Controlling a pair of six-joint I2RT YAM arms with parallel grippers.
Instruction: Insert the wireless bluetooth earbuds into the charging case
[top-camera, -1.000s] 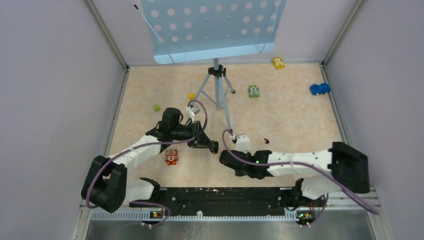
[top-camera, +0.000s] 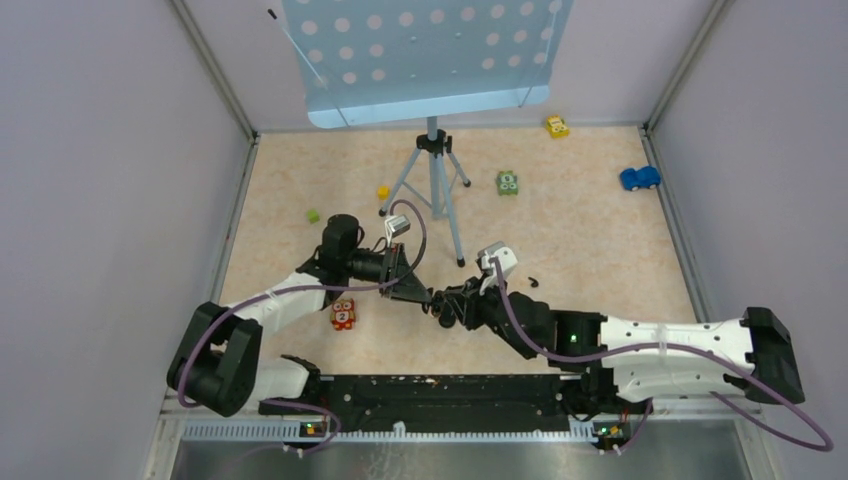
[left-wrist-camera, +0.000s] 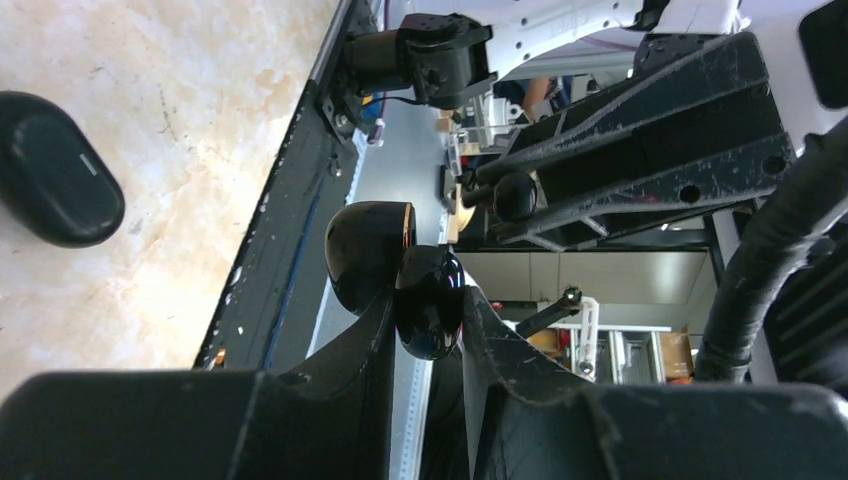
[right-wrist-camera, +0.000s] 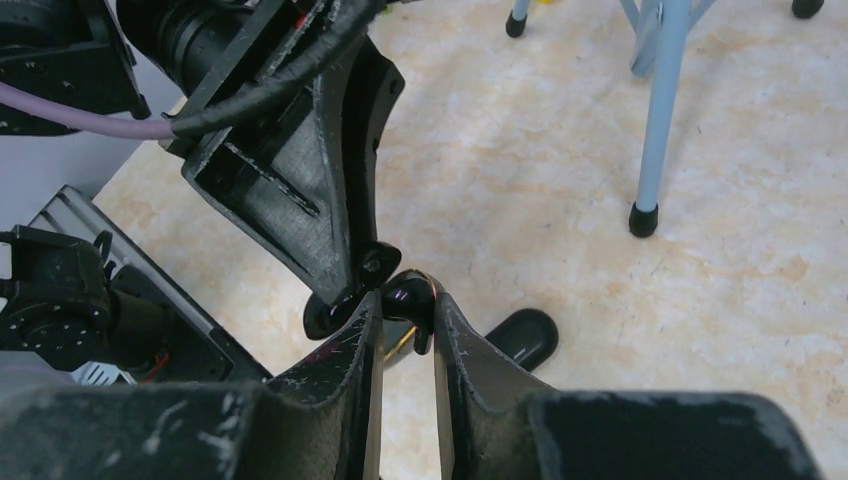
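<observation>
In the left wrist view, my left gripper is shut on a glossy black charging case (left-wrist-camera: 368, 255), which stands open with a gold-coloured rim along one half. Across from it, my right gripper is shut on a small glossy black earbud (right-wrist-camera: 408, 297) with a short stem, seen in the right wrist view. From that side the earbud overlaps the case's gold-rimmed half (right-wrist-camera: 398, 345); whether they touch, I cannot tell. Both grippers meet closely above the front middle of the table. The inside of the case is mostly hidden.
A black oval object (left-wrist-camera: 58, 175) lies on the table below the grippers. A small dark item (top-camera: 533, 282) rests to the right. Behind stands a tripod (top-camera: 436, 190); toy blocks, including a red one (top-camera: 343, 315), and a blue car (top-camera: 640, 178) lie around.
My right gripper has moved, exposing the black oval on the table, and is now close up beside the left gripper. The left arm has shifted only slightly.
</observation>
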